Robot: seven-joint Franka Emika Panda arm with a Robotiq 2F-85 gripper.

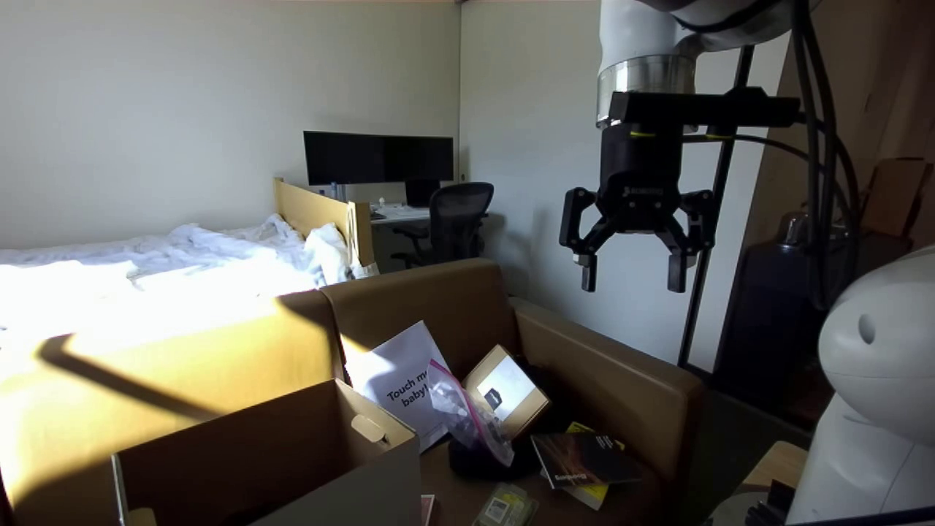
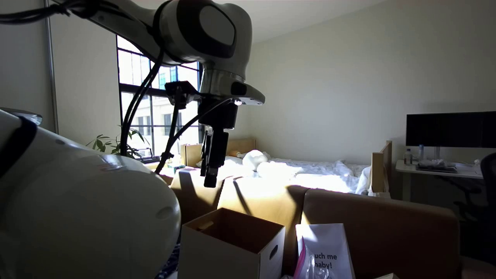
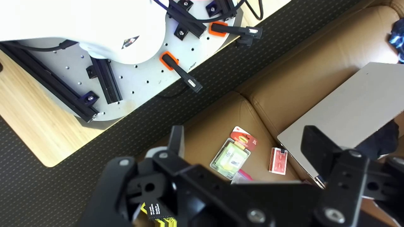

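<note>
My gripper hangs open in the air above the couch, its fingers wide apart with nothing between them. In the wrist view, below the gripper, a clear plastic pack with a greenish card lies on the couch cushion. Touching or close to it is a red-and-white card, and to the right lies a red card box. A large open cardboard box stands on the couch; dark cloth shows inside it. Most of its inside is hidden.
A white "Touch me baby!" sign, a zip bag, a small carton and a dark booklet crowd the couch corner by the armrest. The air around the gripper is free.
</note>
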